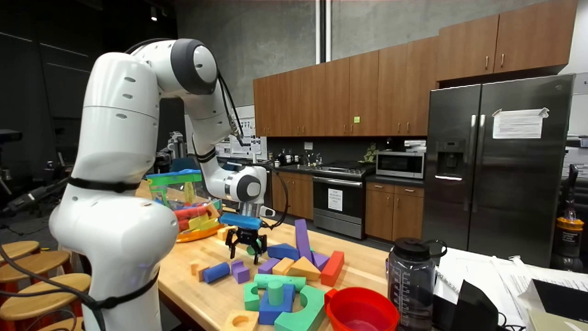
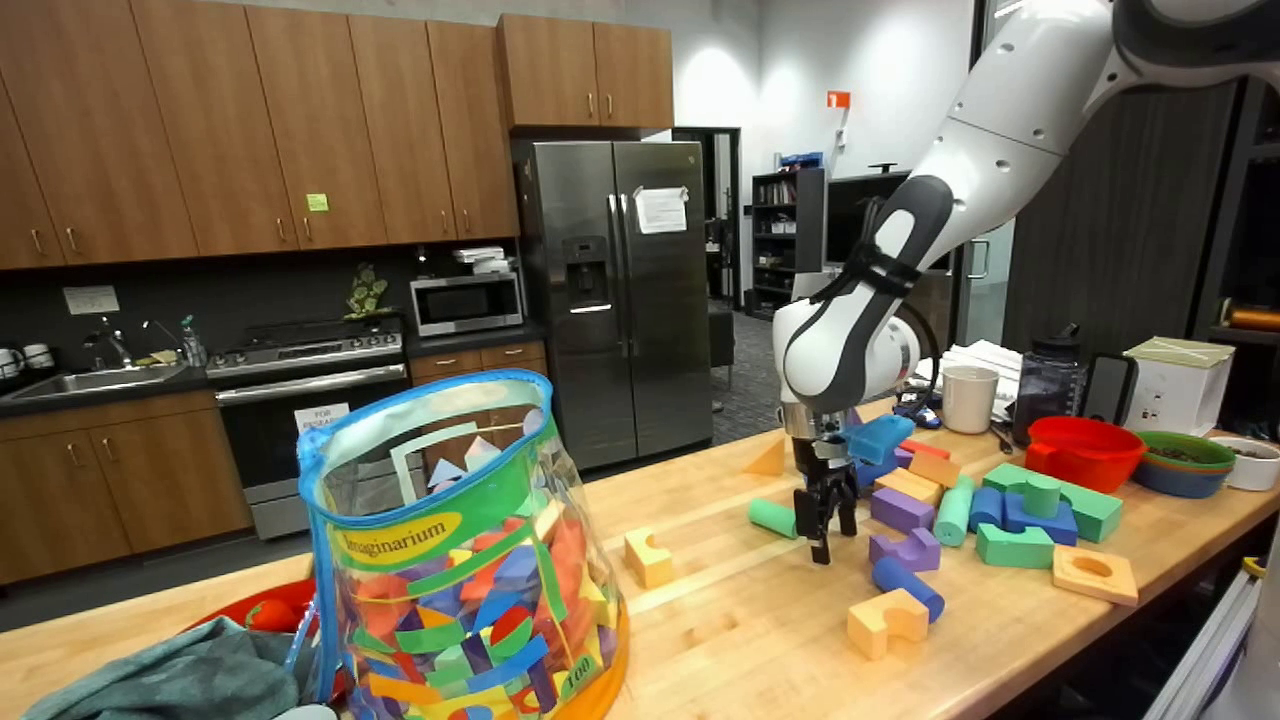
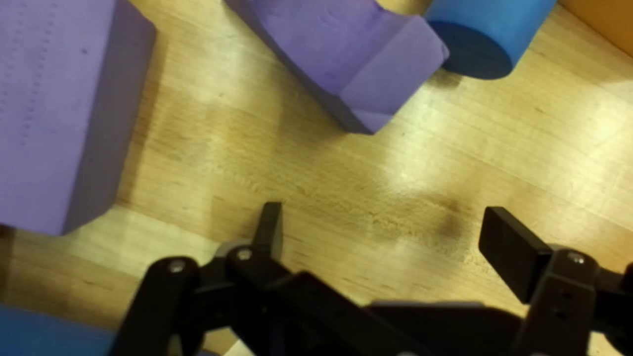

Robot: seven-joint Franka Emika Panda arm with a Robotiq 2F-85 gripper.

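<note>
Low over bare wood, my gripper is open, and nothing sits between its fingers in the wrist view. Ahead of it there lies a purple block with a curved notch (image 3: 368, 65), beside the end of a blue cylinder (image 3: 492, 35). A purple rectangular block (image 3: 53, 112) stands to the left. In the second exterior view, the gripper (image 2: 828, 540) hangs between a green cylinder (image 2: 771, 517) and the notched purple block (image 2: 906, 550). The blue cylinder (image 2: 908, 588) and a pale notched block (image 2: 887, 622) lie nearer the table's front edge.
Several blocks, including a green arch (image 1: 308, 311) and a red block (image 1: 332, 268), crowd the table near a red cup (image 1: 361, 311) and a dark bottle (image 1: 411, 281). A clear bag of blocks (image 2: 468, 600) stands opposite. A yellow notched block and a green cylinder lie between the bag and the gripper.
</note>
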